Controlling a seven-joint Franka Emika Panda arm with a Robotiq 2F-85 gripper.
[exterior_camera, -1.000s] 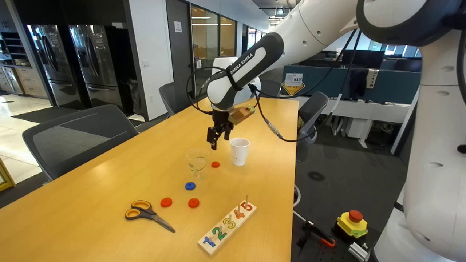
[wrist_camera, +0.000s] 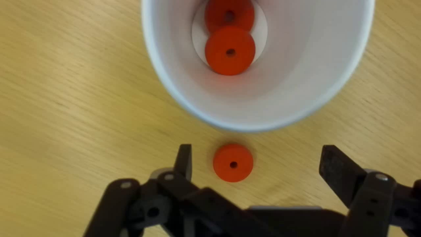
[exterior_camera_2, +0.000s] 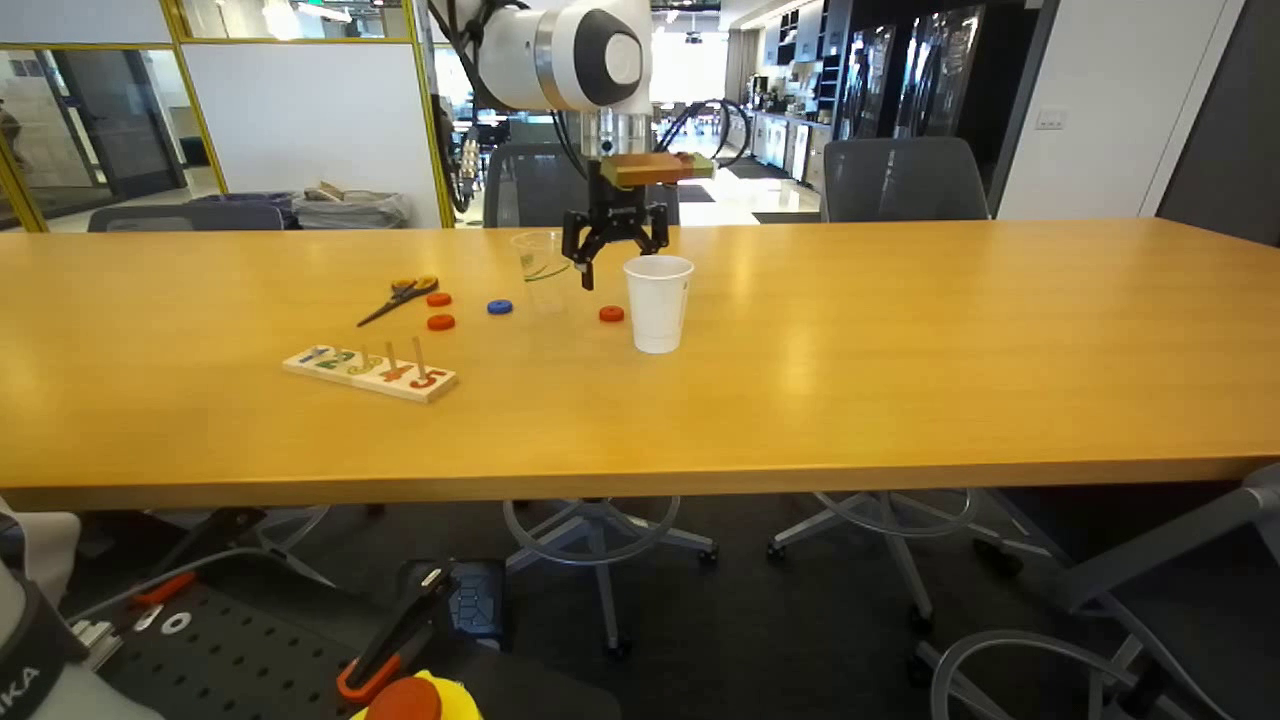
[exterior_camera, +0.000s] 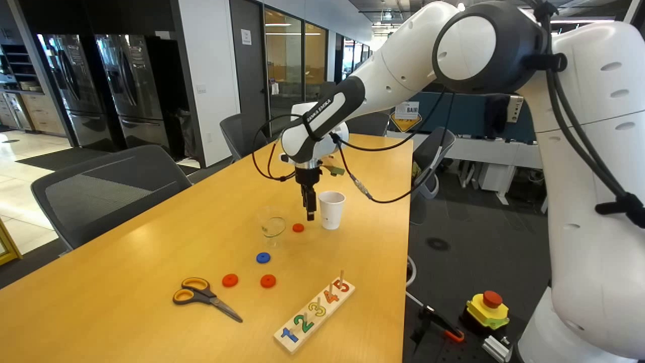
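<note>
My gripper is open and points down over the table. Seen from the wrist, a red ring [wrist_camera: 233, 162] lies below on the wood, in the gap between the fingers and nearer the left one; neither finger touches it. A white paper cup [wrist_camera: 260, 106] stands upright just beyond that ring, and two red rings [wrist_camera: 230, 50] rest at its bottom. In exterior view 1, the gripper [exterior_camera: 310, 217] hangs beside the cup [exterior_camera: 331, 210], above and close to the red ring [exterior_camera: 298, 228]. A clear cup [exterior_camera: 273, 226] stands to the left of it.
A blue ring [exterior_camera: 263, 257] and two red rings [exterior_camera: 267, 281] lie nearer the front. Scissors [exterior_camera: 207, 297] and a numbered peg board [exterior_camera: 315, 315] with bare pegs are also there. In exterior view 2, the table's right side [exterior_camera_2: 960, 348] is clear.
My gripper has turned and come down a little, moving slightly right in exterior view 1 toward the white cup. The cups, rings, scissors and board have stayed in place.
</note>
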